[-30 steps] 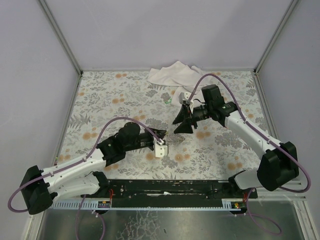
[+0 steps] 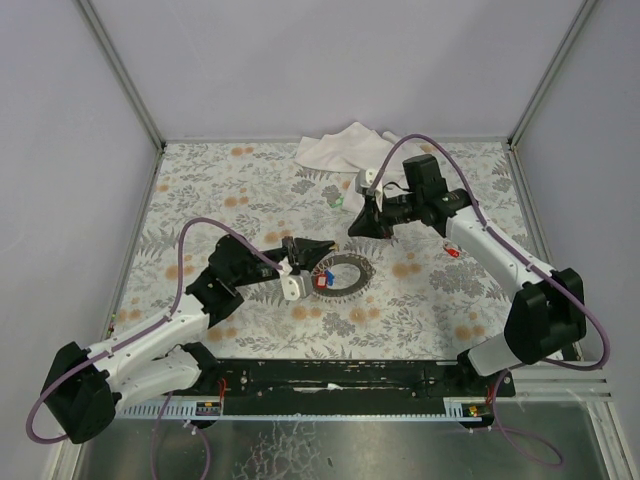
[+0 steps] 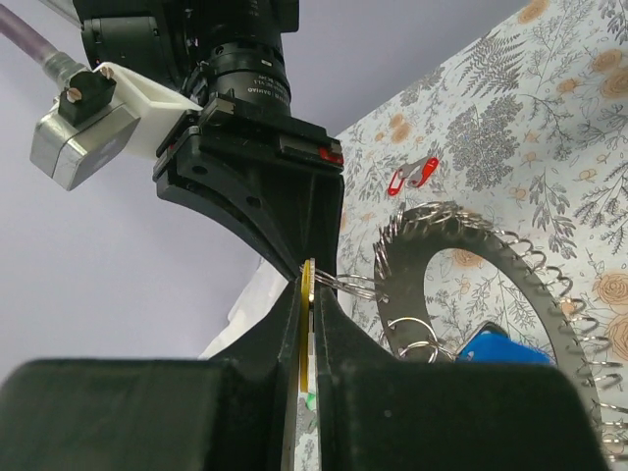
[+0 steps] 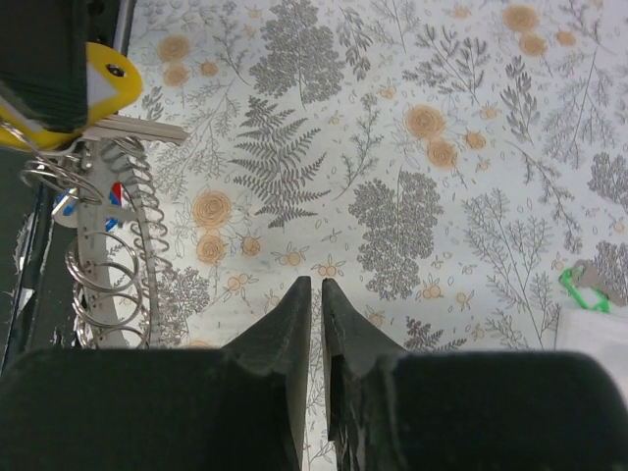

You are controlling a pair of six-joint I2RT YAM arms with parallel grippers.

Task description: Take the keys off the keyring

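Observation:
In the left wrist view a grey oval keyring holder with wire loops lies beyond my left gripper, which is shut on a thin yellow-edged piece with metal loops at its top. My right gripper is shut, low in its own view; what it grips, if anything, is hidden. At that view's upper left are a yellow tag, a metal key blade and coiled rings. A blue and red piece lies inside the oval in the top view.
A red clip lies right of the right gripper. A green item and white cloths are at the back. The mat's left side is clear.
The right gripper has shifted toward the back, away from the left gripper. The left gripper has moved back and left, uncovering more of the oval piece.

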